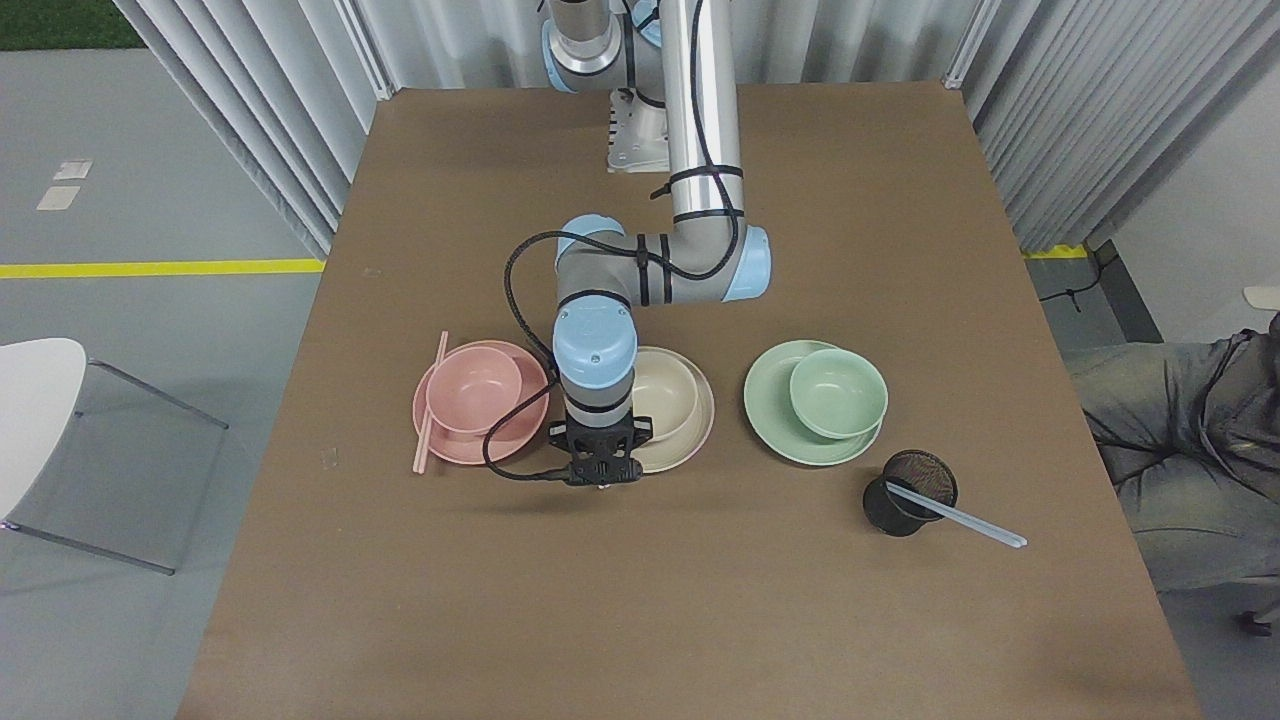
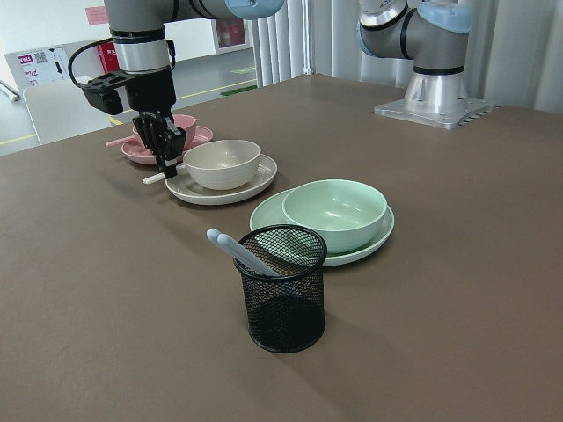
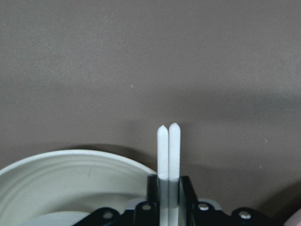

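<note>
My gripper is over the left edge of the cream plate, beside the cream bowl; from above it hides that edge. In the wrist view its fingers are shut on two white chopsticks, side by side, next to the cream dishes. A pink bowl sits on a pink plate with pink chopsticks along its left side. A green bowl sits on a green plate to the right.
A black mesh cup with light blue-grey chopsticks in it stands at the front right. The table is clear in front and behind the dishes. A person sits at the right.
</note>
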